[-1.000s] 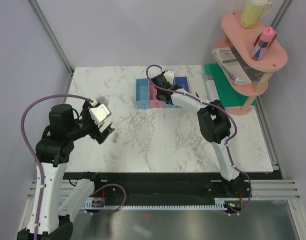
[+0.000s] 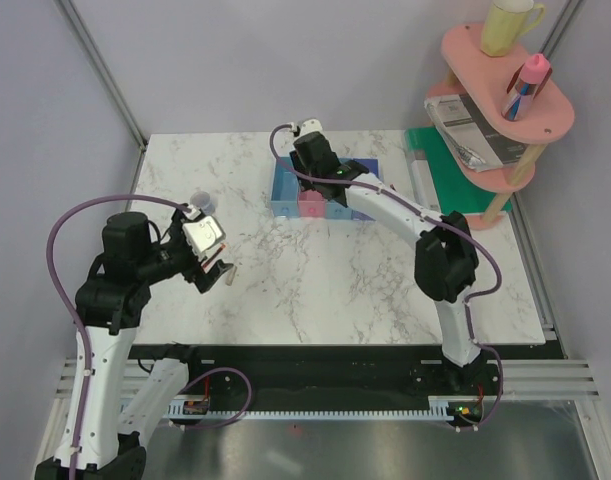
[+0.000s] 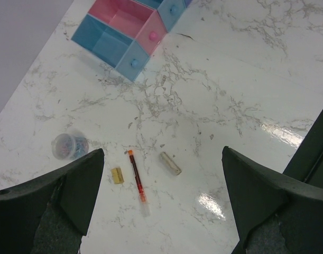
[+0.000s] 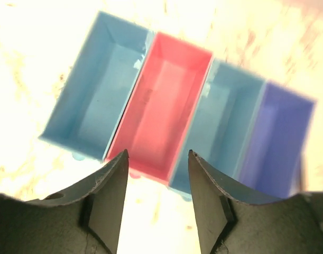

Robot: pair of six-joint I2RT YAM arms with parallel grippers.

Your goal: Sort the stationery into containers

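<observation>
My left gripper is open above the table's left part, nothing between its fingers. Below it lie a red-and-black pen (image 3: 137, 175), a small yellow block (image 3: 117, 175) and a pale stick (image 3: 170, 163); a clear round cup (image 3: 63, 146) with something bluish inside stands to their left. Over the row of bins hangs my right gripper, fingers parted and empty. The bins are a left blue bin (image 4: 79, 87), a pink bin (image 4: 150, 100), another blue bin (image 4: 224, 114) and a purple bin (image 4: 288, 121). Nothing shows inside their visible parts.
At the back right, a pink shelf (image 2: 560, 110) holds a yellow cup (image 2: 500, 27), a pink-capped bottle (image 2: 525, 85) and papers (image 2: 477, 130). A green mat (image 2: 455, 190) lies beneath it. The middle and front of the marble table (image 2: 325, 290) are clear.
My right arm has shifted leftward and swung higher over the bins, with its hand now above the left blue and pink ones. The left arm has barely moved.
</observation>
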